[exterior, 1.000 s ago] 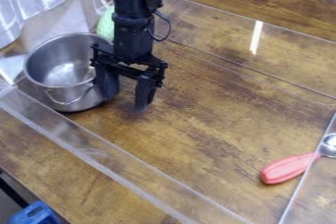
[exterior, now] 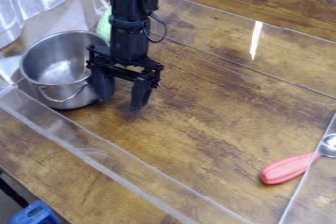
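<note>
My black gripper (exterior: 121, 88) is low over the wooden counter at the left of centre, right against the right side of a steel pot (exterior: 53, 63). Its dark fingers point down, one at the pot's wall and one just right of it. Whether anything is between them, and how far apart they are, is hard to tell in the dark shapes.
A red-handled utensil (exterior: 289, 167) lies at the lower right. A green object (exterior: 105, 22) is behind the arm. A blue item (exterior: 37, 214) sits at the bottom left corner. Clear plastic edging runs along the counter. The middle of the counter is clear.
My gripper has shifted slightly to the left, toward the pot. The pot also appears slightly farther left.
</note>
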